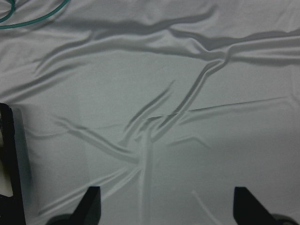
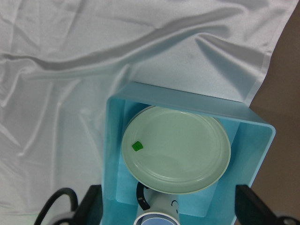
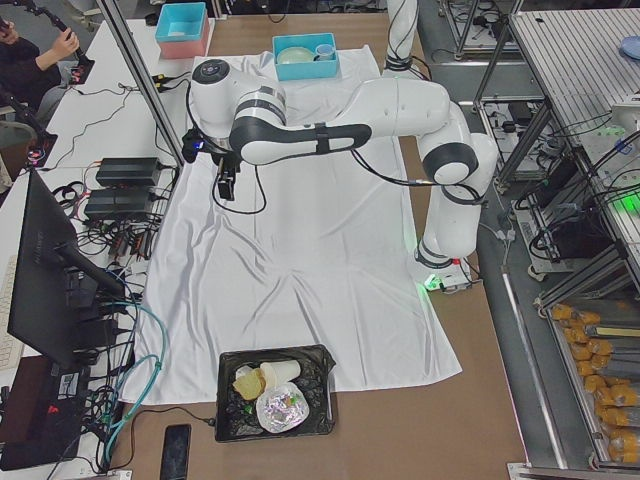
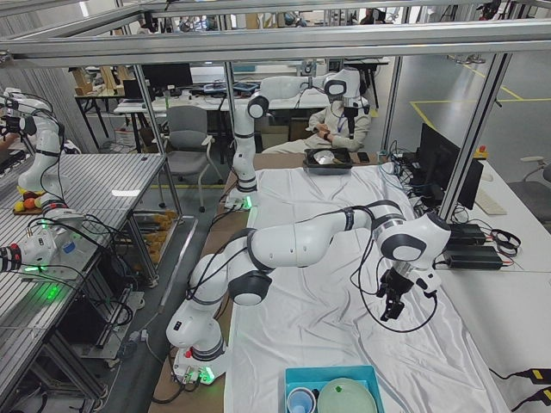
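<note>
The left gripper hangs open over bare white cloth, fingers wide apart with nothing between. It shows in the camera left view at the end of the arm stretched across the cloth. The right gripper is open above a blue bin (image 2: 253, 154) holding a pale green plate (image 2: 180, 154) with a small green square on it, and a white cup (image 2: 157, 211) with a dark handle. A black tray (image 3: 325, 420) at the other end holds bread (image 3: 250, 388), a white cup-like item and a foil-covered item (image 3: 282, 407).
A monitor (image 3: 50, 280), cables and black boxes line one side. A phone (image 3: 175, 450) lies beside the tray. The middle of the white cloth (image 3: 290, 310) is clear. A metal-framed bench (image 3: 560, 70) stands on the other side.
</note>
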